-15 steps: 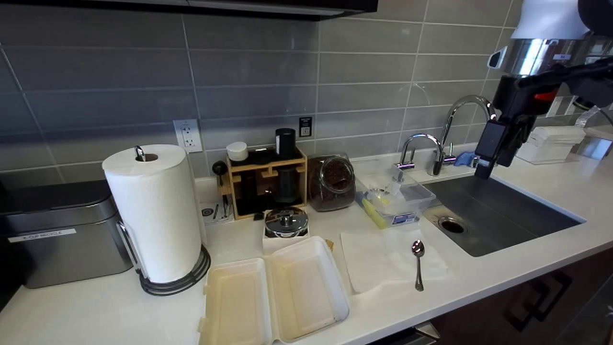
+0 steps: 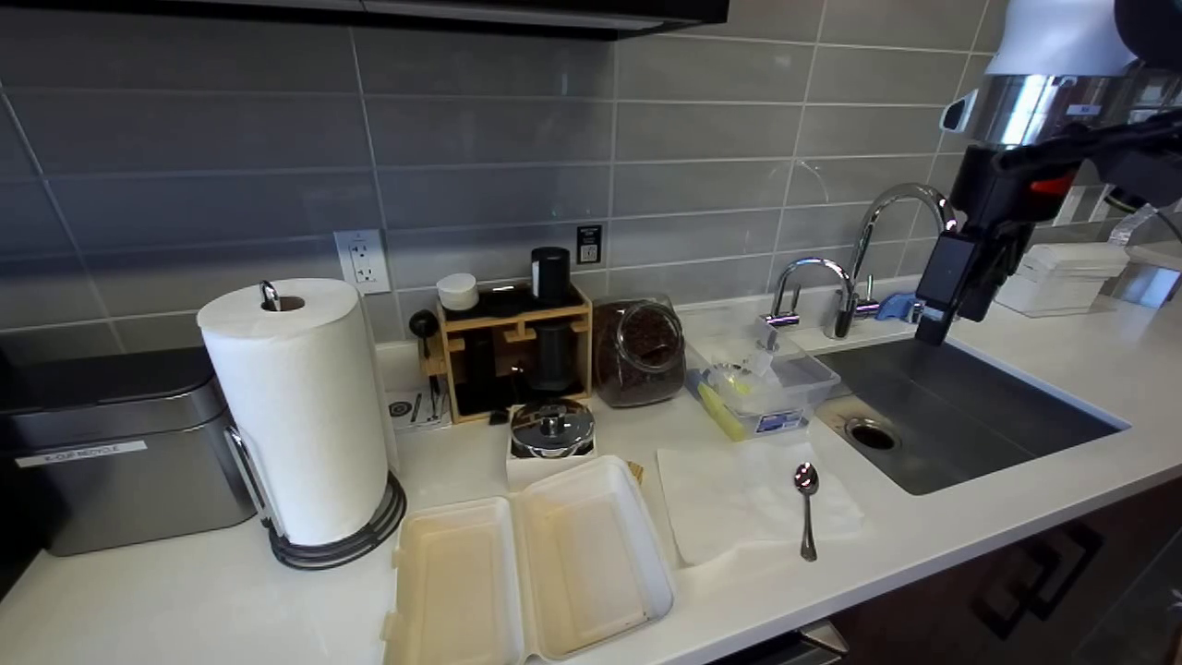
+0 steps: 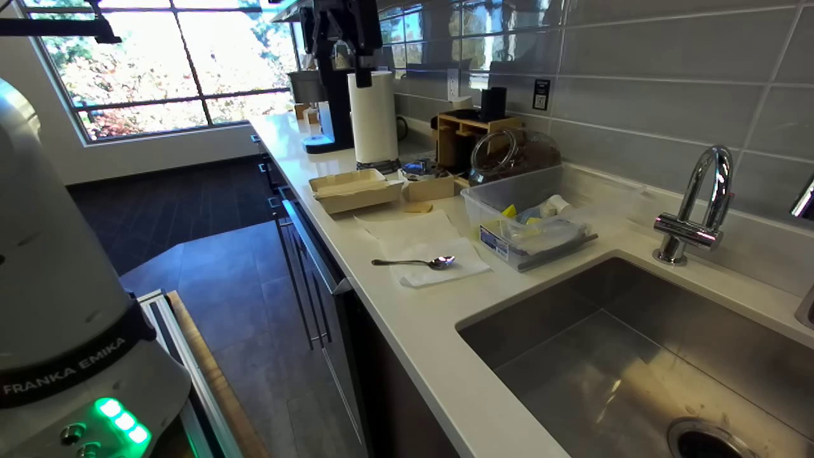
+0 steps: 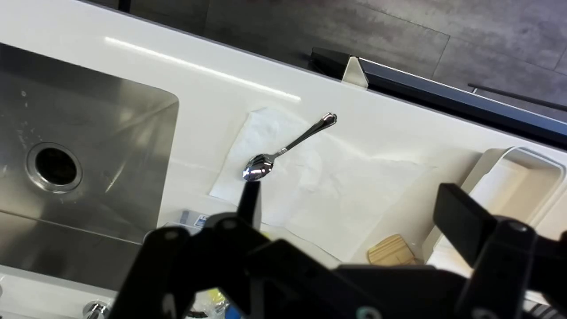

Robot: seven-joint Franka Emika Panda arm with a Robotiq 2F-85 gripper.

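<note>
My gripper stands open in the wrist view, its two dark fingers wide apart with nothing between them. It hangs well above the counter; in exterior view 1 the gripper [image 2: 950, 305] appears high at the right, in front of the sink. A metal spoon [image 4: 258, 167] lies on a white paper towel [image 4: 340, 191], its handle pointing toward the counter's front edge. The same spoon [image 2: 806, 480] shows between the sink and an open takeout container [image 2: 593, 554]. Clear of the fingers, the spoon touches neither of them.
A clear plastic bin [image 3: 526, 221] with small items stands behind the towel, near the sink [image 2: 975, 399]. The paper towel roll [image 2: 294, 410], a wooden organizer [image 2: 515, 332] and a jar [image 2: 639, 353] occupy the back and left. Bare counter runs along the front edge.
</note>
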